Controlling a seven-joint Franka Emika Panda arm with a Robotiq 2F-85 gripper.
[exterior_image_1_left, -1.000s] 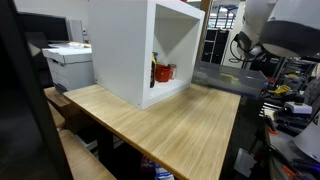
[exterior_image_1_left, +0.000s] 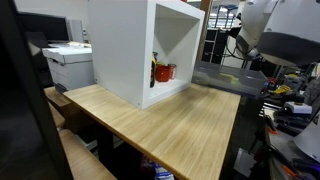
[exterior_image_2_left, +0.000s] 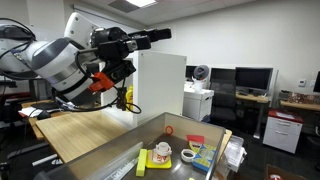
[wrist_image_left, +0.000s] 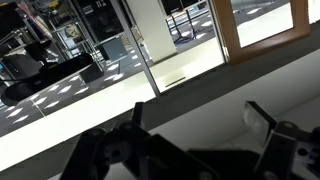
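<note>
My gripper is open in the wrist view, its dark fingers wide apart at the lower edge with nothing between them. The wrist camera looks out tilted across the room toward bright panes and office furniture, with no tabletop objects close by. High over the workspace in exterior view 2 is the white and black arm (exterior_image_2_left: 55, 75). A red container (exterior_image_1_left: 163, 73) and a dark bottle (exterior_image_1_left: 153, 72) stand inside the white shelf unit (exterior_image_1_left: 124, 50). The wooden tabletop (exterior_image_1_left: 165, 130) in front of the shelf is bare.
An open drawer or bin (exterior_image_2_left: 105, 155) in exterior view 2 holds a white and red tub (exterior_image_2_left: 161, 153), a yellow block (exterior_image_2_left: 141, 163), a round white item, a blue-and-yellow box and other small things. The tall shelf wall rises behind it.
At the upper right of exterior view 1, the white arm part has shifted and tilted slightly. The shelf items and bare tabletop look the same.
</note>
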